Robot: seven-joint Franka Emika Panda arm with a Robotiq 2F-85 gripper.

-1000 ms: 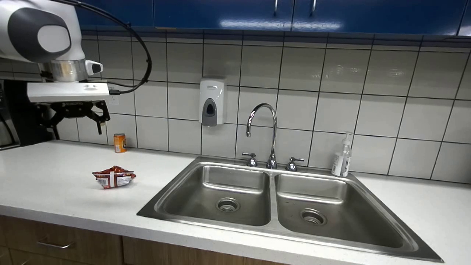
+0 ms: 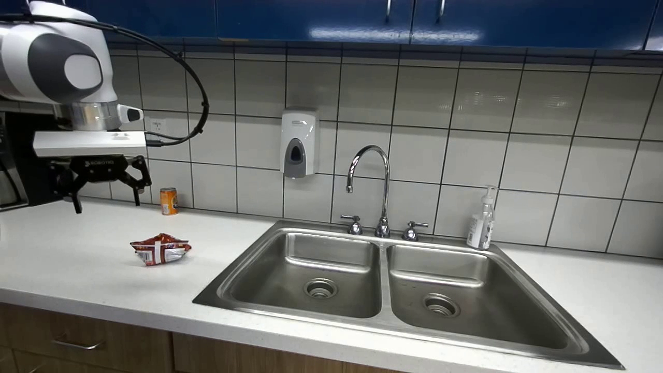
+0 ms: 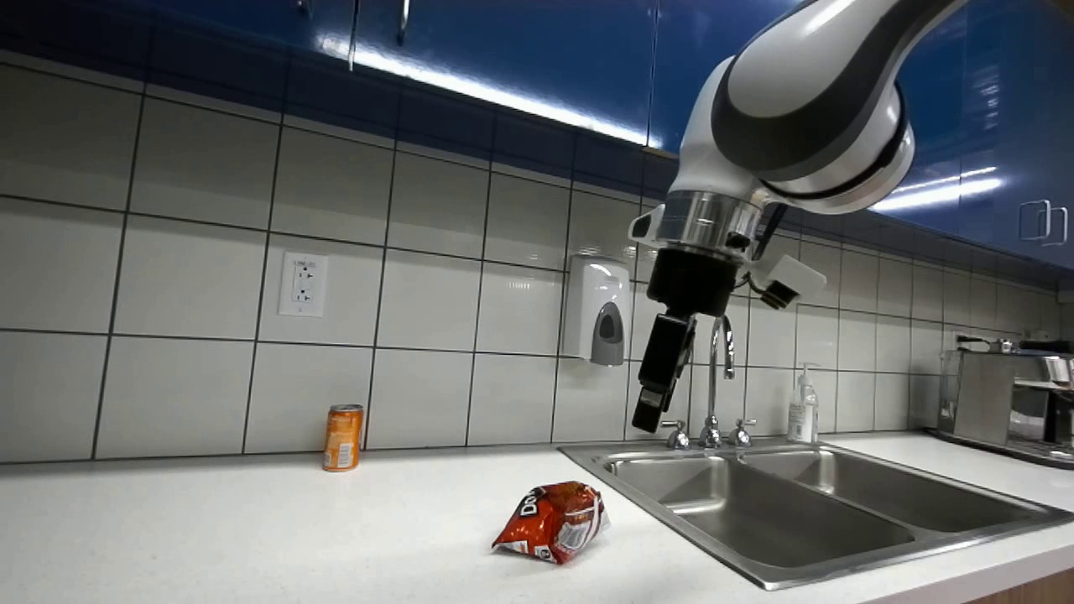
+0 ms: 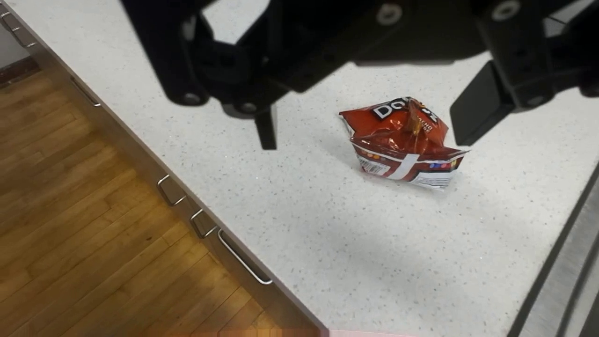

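Observation:
My gripper (image 2: 106, 206) hangs above the counter at the left, its fingers spread wide with nothing between them. A crumpled red chip bag (image 2: 161, 249) lies on the counter lower down and to the right of it. In the wrist view the bag (image 4: 401, 140) shows between the two fingers but below them, nearer the right fingertip (image 4: 480, 106). The second exterior view has the gripper (image 3: 652, 411) tilted, above the bag (image 3: 553, 519) and clear of it. Against the tiled wall stands an orange can (image 2: 168, 201), upright.
A steel double sink (image 2: 384, 323) with a tall faucet (image 2: 384, 186) lies to the right of the bag. Behind it stand a soap bottle (image 2: 481, 224) and a wall dispenser (image 2: 299, 143). Open counter (image 2: 62, 255) surrounds the bag; its front edge drops to wooden drawers.
My arm has come down a little and shifted slightly left in the first exterior view. The gripper remains open. Neither the bag nor the can has moved.

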